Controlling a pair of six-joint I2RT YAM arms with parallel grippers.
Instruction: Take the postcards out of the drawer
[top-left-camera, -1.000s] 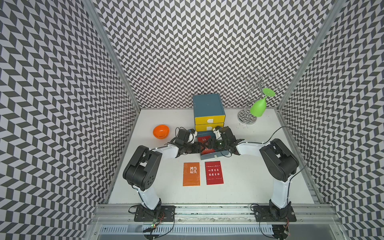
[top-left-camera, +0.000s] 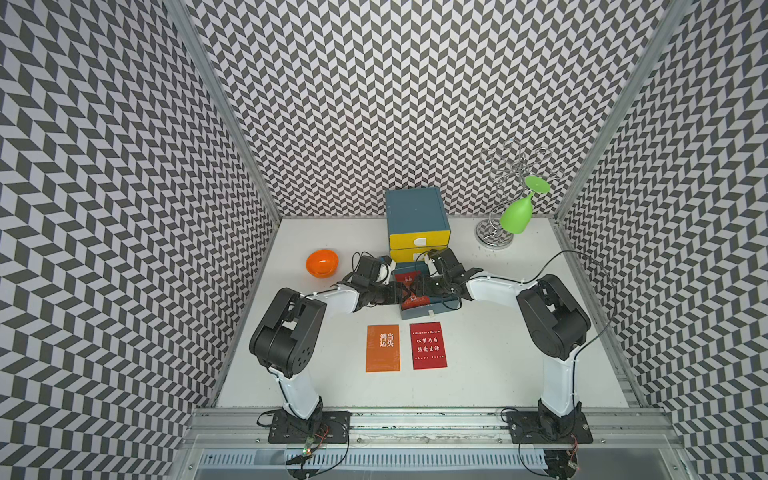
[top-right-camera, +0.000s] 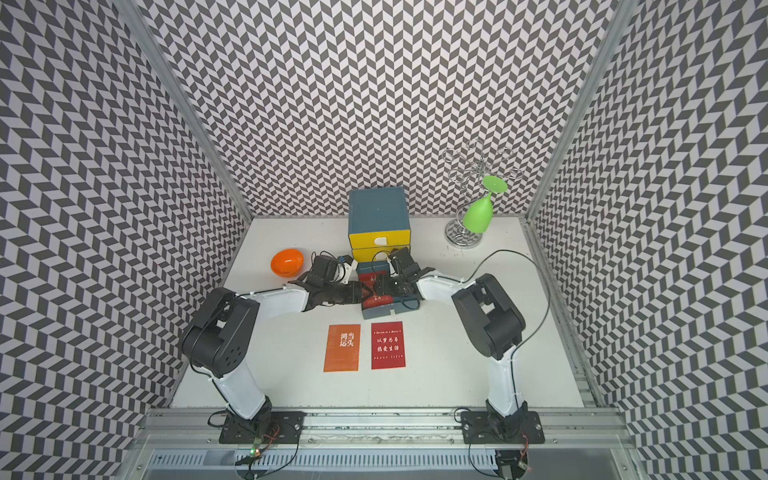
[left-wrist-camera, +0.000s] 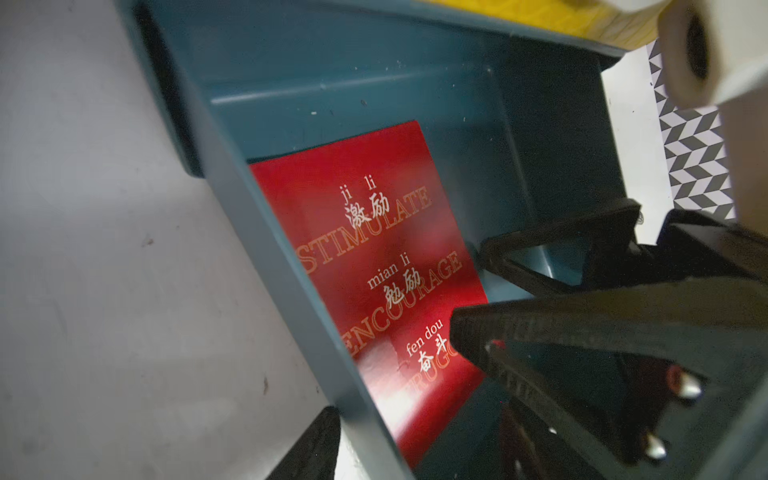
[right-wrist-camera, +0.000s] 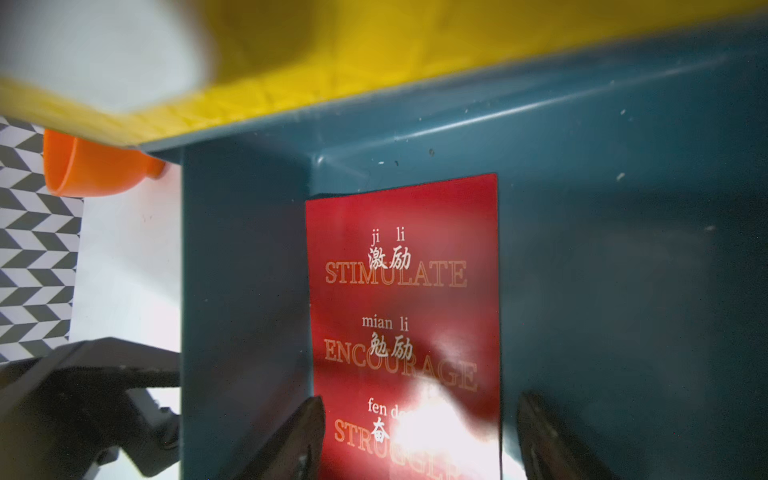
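A red postcard (right-wrist-camera: 432, 288) with white lettering lies inside the open blue drawer (left-wrist-camera: 360, 96), along its left wall. My left gripper is open, its fingers (left-wrist-camera: 316, 448) on either side of that wall and near the card's front end. Over the same card stands my right gripper, also open, one fingertip to each side of the card; neither one is closed on it. On the table in front, an orange postcard (top-left-camera: 382, 352) and another red postcard (top-left-camera: 429, 348) lie flat side by side.
Behind the drawer is the blue and yellow cabinet (top-left-camera: 417, 212). An orange bowl (top-left-camera: 322, 262) sits at left; a metal rack (top-left-camera: 494, 233) with a green goblet (top-left-camera: 517, 214) is at back right. The arms are close together. Table front sides are clear.
My right gripper has shifted left over the drawer, its arm swinging inward. The left arm has moved only slightly. The cards on the table have stayed put.
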